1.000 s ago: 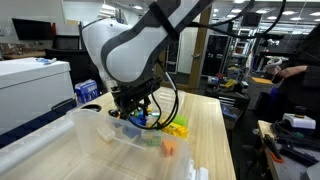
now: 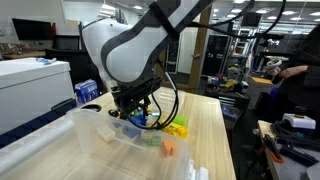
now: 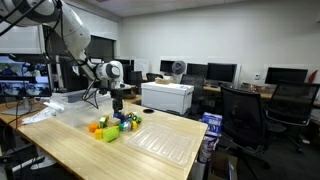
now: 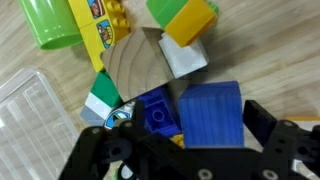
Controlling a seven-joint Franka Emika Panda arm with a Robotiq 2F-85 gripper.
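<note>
In the wrist view a blue block (image 4: pixel 212 112) sits between the two dark fingers of my open gripper. The right finger (image 4: pixel 268 135) looks close to the block's side; whether it touches cannot be told. Left of the block, near the left finger (image 4: pixel 130 142), is a dark blue piece (image 4: pixel 158 117) with a lattice face. A wooden block (image 4: pixel 136 66), a small white block (image 4: pixel 184 55) and a green and yellow block (image 4: pixel 188 16) lie beyond. In exterior view 1 my gripper points down among the toys, partly hidden behind the clear bin (image 2: pixel 105 150).
A green cup (image 4: pixel 55 22) and a yellow printed block (image 4: pixel 100 27) lie at the pile's upper left in the wrist view. In exterior view 2, a shallow tray (image 3: pixel 164 142) rests right of the toys; bare tabletop (image 3: pixel 90 152) shows in front. A white box (image 3: pixel 167 96) stands behind.
</note>
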